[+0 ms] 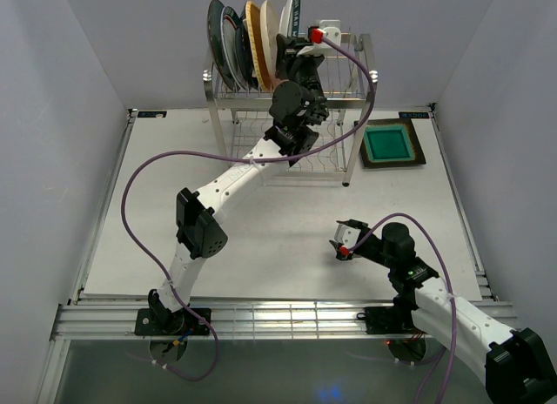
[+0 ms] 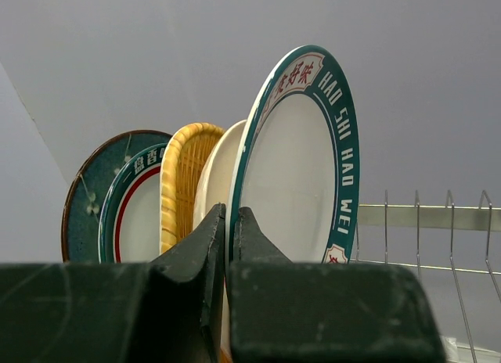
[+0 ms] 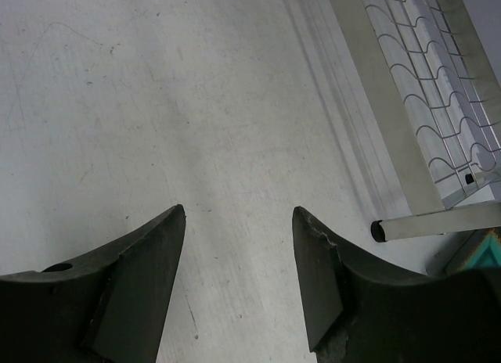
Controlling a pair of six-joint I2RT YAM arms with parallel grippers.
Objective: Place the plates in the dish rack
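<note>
My left gripper is shut on the edge of a white plate with a green lettered rim [image 2: 293, 175], held upright in the dish rack [image 1: 364, 73]. Just left of it stand a cream plate [image 2: 215, 167], a yellow woven-look plate [image 2: 182, 175], a green-rimmed plate [image 2: 133, 214] and a dark teal plate [image 2: 82, 222]. In the top view the left arm hides part of the rack. My right gripper stands open over the bare table at the lower right, with nothing between its fingers.
A dark tray with a green inner tray [image 1: 390, 143] lies right of the rack. The table's middle and left [image 1: 157, 204] are clear. The rack's upper wires right of the held plate [image 2: 454, 246] show empty.
</note>
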